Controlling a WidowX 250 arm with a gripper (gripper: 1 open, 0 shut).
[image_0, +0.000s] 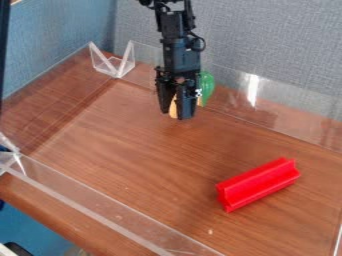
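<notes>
My black gripper (175, 100) hangs at the back middle of the wooden tray, shut on an orange object (173, 106) that is mostly hidden behind its fingers. A green object (205, 85) shows just right of and behind the gripper. A red ridged block (258, 184) lies at the right front of the tray, well apart from the gripper.
Clear walls edge the tray (120, 160), with clear triangular brackets (111, 62) at the back left and another at the left front. The middle and left of the floor are clear.
</notes>
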